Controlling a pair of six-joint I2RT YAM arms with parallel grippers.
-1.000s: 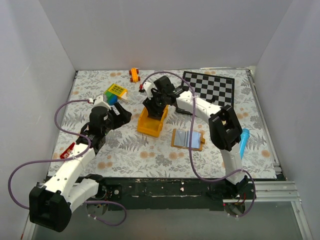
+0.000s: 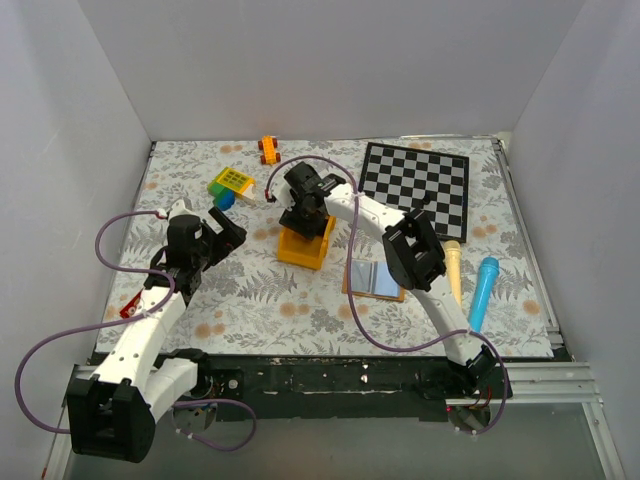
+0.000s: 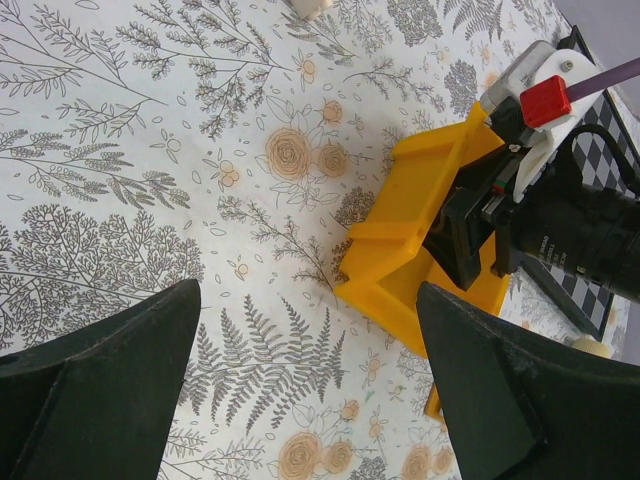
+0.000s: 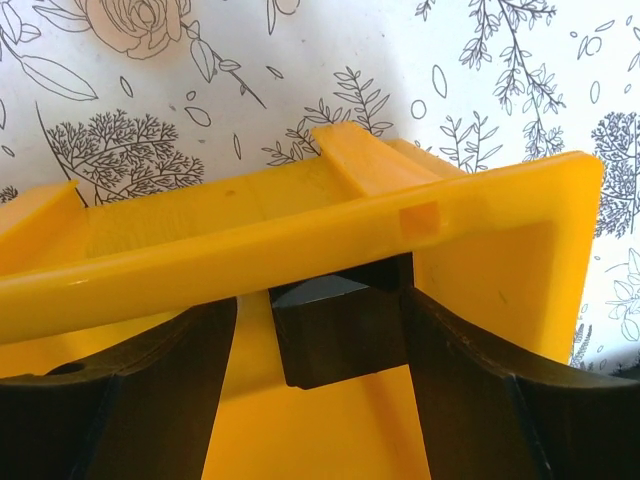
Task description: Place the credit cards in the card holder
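Note:
A yellow plastic holder (image 2: pixel 298 250) stands at the table's middle, with my right gripper open and reaching into it. In the right wrist view a black rectangular piece (image 4: pixel 340 330) sits inside the holder, between and beyond the fingers. My left gripper is open and empty over the bare tablecloth, left of the holder. I cannot tell any credit cards apart.
A chessboard (image 2: pixel 414 177) lies back right, a board with pale panels (image 2: pixel 372 279) front right, a blue cylinder (image 2: pixel 484 295) at right, and small toys (image 2: pixel 235 183) at back left. The cloth left of the holder is clear.
My left arm has drawn back to the left from the holder. My right arm has shifted slightly left, its gripper still at the holder.

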